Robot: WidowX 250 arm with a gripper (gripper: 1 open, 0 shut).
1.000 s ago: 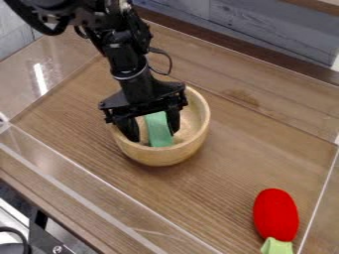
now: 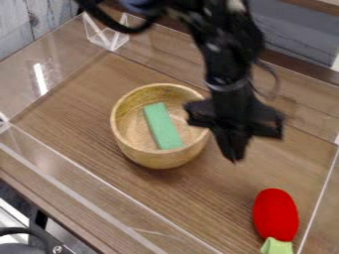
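My dark gripper (image 2: 233,129) is in the camera view, motion-blurred, above the table (image 2: 93,198), just to the right of a light wooden bowl (image 2: 129,144). It appears to hold nothing; the blur hides how its fingertips stand. A light green block (image 2: 162,126) lies inside the bowl.
A red object with a pale green end (image 2: 276,218) lies at the front right. A clear or white item (image 2: 105,32) is at the back left. The table around the bowl is largely bare, with raised boards along the back.
My gripper has moved from over the bowl to the right, out of it. The green block remains in the bowl, now fully exposed.
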